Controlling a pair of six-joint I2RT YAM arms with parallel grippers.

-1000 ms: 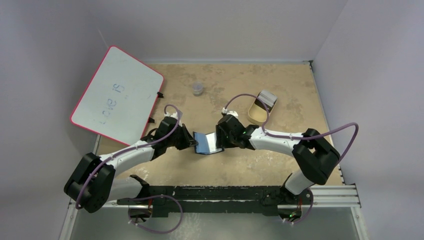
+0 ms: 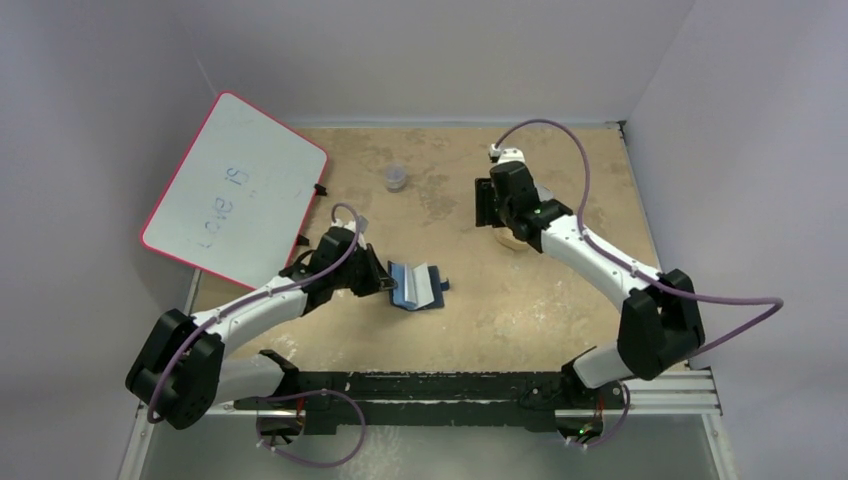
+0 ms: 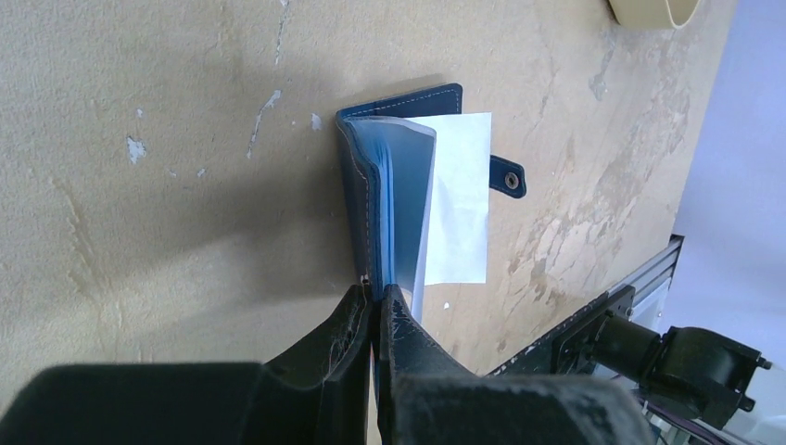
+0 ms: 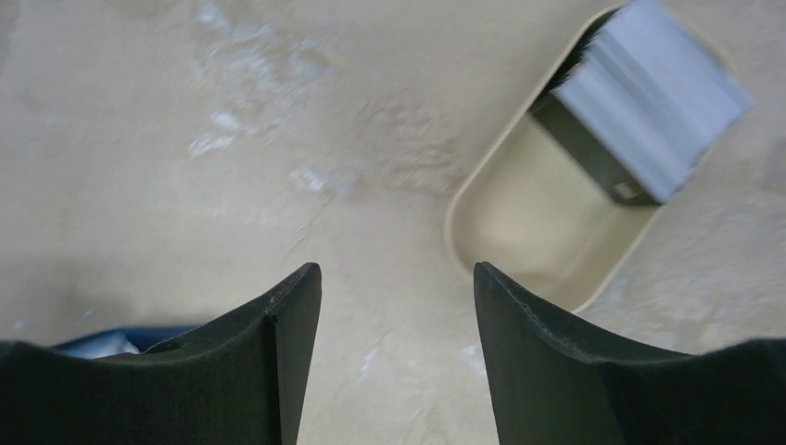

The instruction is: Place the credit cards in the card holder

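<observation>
The dark-blue card holder [image 2: 436, 289] lies open on the table, its clear leaves [image 3: 408, 176] standing up beside a white sheet [image 3: 461, 199]. In the left wrist view my left gripper is shut on the holder's near edge at the spine, where the thin layers run between the fingertips. My right gripper stands open and empty above the table, near the cream tray [image 4: 547, 218]. Whitish cards [image 4: 653, 88] lie in a stack at the tray's far end, blurred in the right wrist view. From the top, the right arm covers most of the tray.
A whiteboard with a red rim [image 2: 240, 180] occupies the left side. A small clear cup [image 2: 395, 178] stands at the back. The holder's snap strap [image 3: 508, 176] sticks out to the right. Bare table lies between holder and tray.
My right gripper has moved away from the holder, up and to the right, over the tray. The holder's leaves have shifted, with a pale leaf now raised. The left gripper has stayed practically still.
</observation>
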